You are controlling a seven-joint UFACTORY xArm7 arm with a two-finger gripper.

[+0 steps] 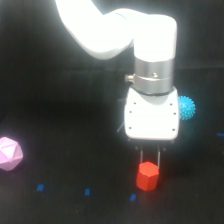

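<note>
A small red block (148,176) rests at the fingertips of my white gripper (149,161), right of centre in the lower part of the view. The two thin fingers stand apart at its upper part, and the gripper is open, not holding it. The block touches the dark table.
On the left lies a pink faceted ball (10,153). A blue spiky ball (186,107) sits behind my gripper on the right, partly hidden. Several small blue marks (87,191) dot the dark table. Open space lies between the pink ball and the red block.
</note>
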